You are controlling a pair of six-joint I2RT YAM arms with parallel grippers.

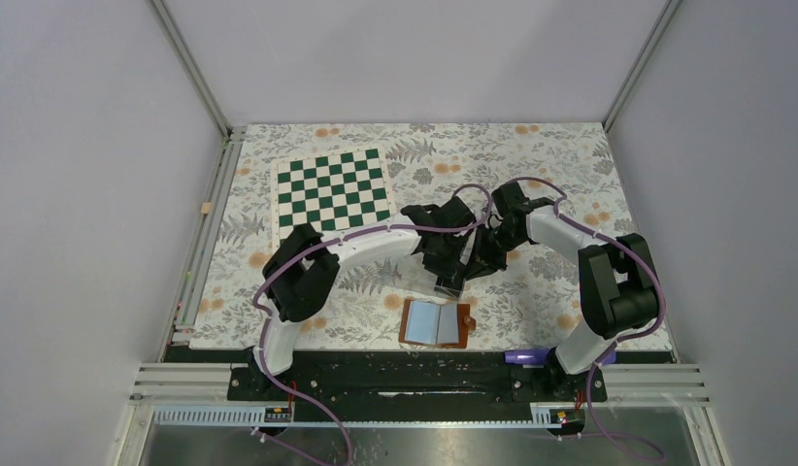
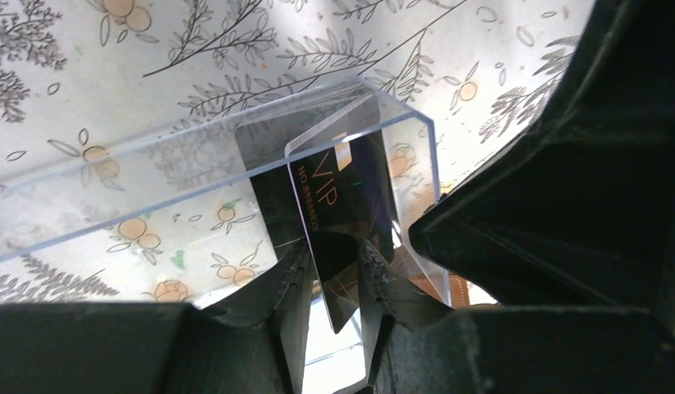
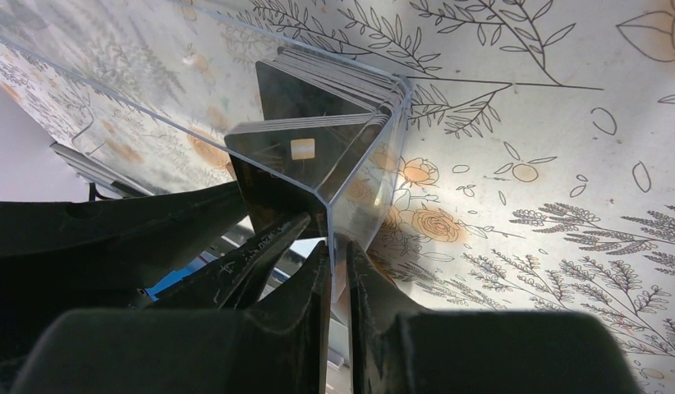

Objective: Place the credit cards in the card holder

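A clear acrylic box [image 3: 374, 205] holds stacks of black credit cards [image 3: 309, 90], including a VIP card [image 2: 334, 189]. My left gripper reaches into the box at the VIP card, part open, its fingertips on either side of the card's lower end. My right gripper is shut on the box's end corner. The open brown card holder [image 1: 407, 320] with pale sleeves lies just in front of the box in the top view.
A green checkered board [image 1: 327, 184] lies at the back left. A purple object [image 1: 521, 357] lies at the front edge. The table's back and right are otherwise clear.
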